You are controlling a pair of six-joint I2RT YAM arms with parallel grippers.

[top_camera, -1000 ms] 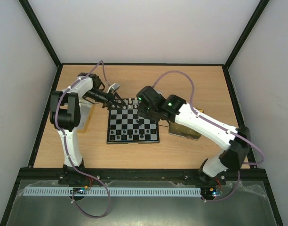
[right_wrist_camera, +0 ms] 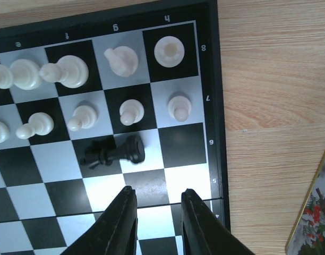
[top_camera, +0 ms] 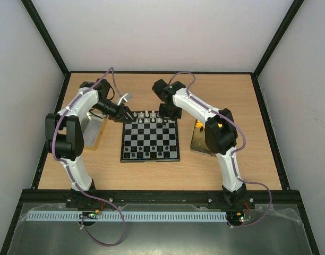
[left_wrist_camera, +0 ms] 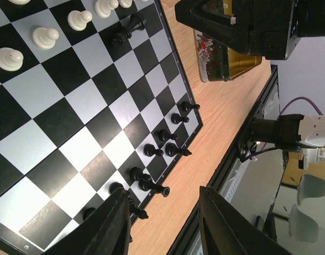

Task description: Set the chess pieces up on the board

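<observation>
The chessboard (top_camera: 150, 146) holds white pieces along its far rows, among them a white rook (right_wrist_camera: 169, 50) in the right corner, and black pieces along the near rows. A black piece (right_wrist_camera: 114, 153) lies tipped over just in front of the white pawns. My right gripper hovers above the board, part open, with nothing visible between its fingers and that piece ahead of them. My left gripper is over the board's far left; its fingertips show at the frame's bottom, and what is between them cannot be seen.
A golden-lined box (top_camera: 199, 143) stands right of the board, and a light tray (top_camera: 91, 133) left of it. Bare wooden table surrounds them. The right arm reaches across the box toward the board's back right.
The right arm has swung from the front right toward the back of the board, its gripper moving over the far right rows. The left arm has shifted slightly.
</observation>
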